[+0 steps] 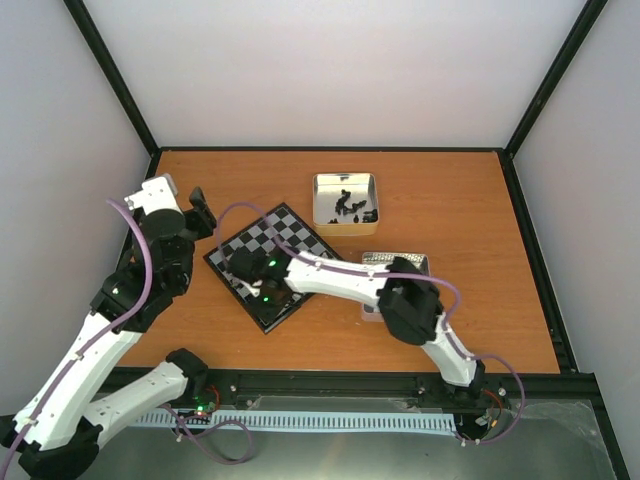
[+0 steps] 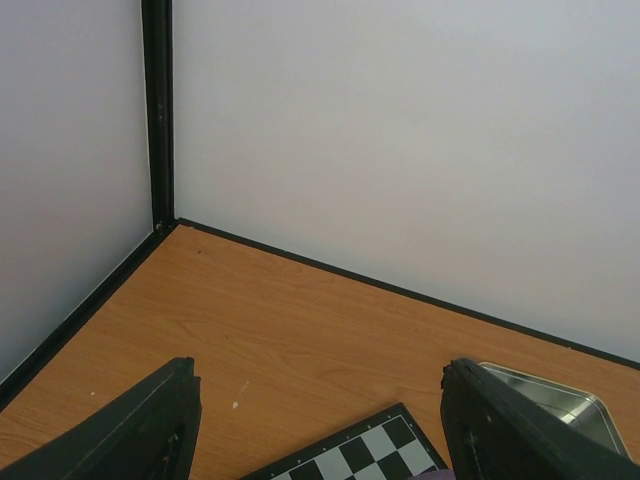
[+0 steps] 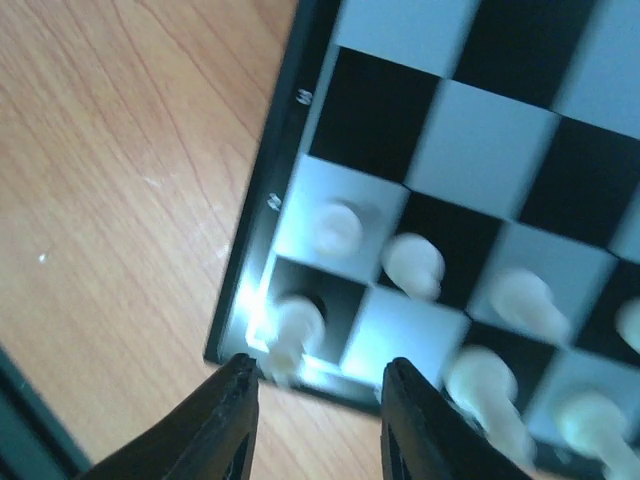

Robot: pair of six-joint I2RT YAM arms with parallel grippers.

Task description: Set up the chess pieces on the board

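Observation:
The checkered board (image 1: 233, 258) lies left of centre, partly hidden by my right arm. In the right wrist view white pieces (image 3: 414, 265) stand on squares at one corner, and my right gripper is open just over the corner piece, its fingers below it in the picture. My left gripper is raised at the left, its fingers apart with nothing between them, facing the board (image 2: 363, 455).
A tray with black pieces (image 1: 345, 226) stands behind the board to the right; a second metal tray (image 1: 415, 260) is partly under my right arm. The table's back left and right side are clear.

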